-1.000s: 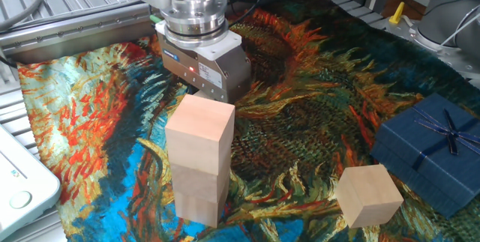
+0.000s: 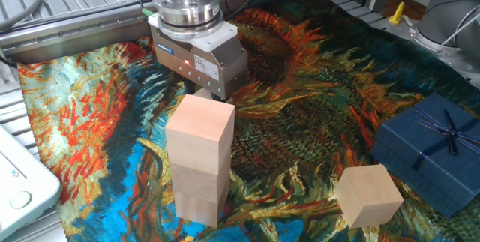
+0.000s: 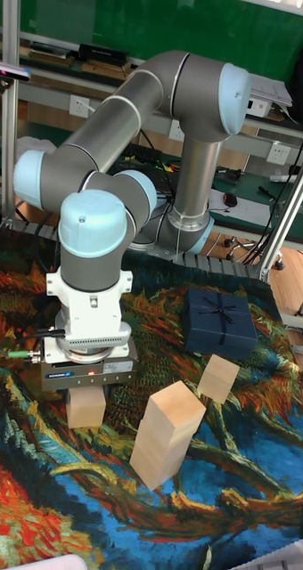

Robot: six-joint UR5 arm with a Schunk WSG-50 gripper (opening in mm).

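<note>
A tower of light wooden blocks (image 2: 199, 152) stands upright on the painted cloth; it also shows as the tall wooden stack (image 3: 167, 437) in exterior view 3. Behind and left of it there, a separate wooden block (image 3: 86, 409) sits directly below my gripper (image 3: 86, 387). From exterior view 2 that block is nearly all hidden by the tower, and my gripper (image 2: 199, 92) is just behind the tower's top. A dark finger (image 2: 190, 88) shows under the housing. Whether the fingers are apart or closed on the block is hidden. Another wooden cube (image 2: 369, 196) rests apart to the right.
A dark blue gift box (image 2: 427, 148) with a ribbon bow lies right of the lone cube. A white device (image 2: 22, 178) is at the left edge. Between tower and lone cube the patterned cloth (image 2: 289, 167) is clear. The tower is close to my gripper.
In exterior view 2 my gripper has shifted slightly to the left behind the tower and turned a little. The tower, lone cube and gift box have stayed put.
</note>
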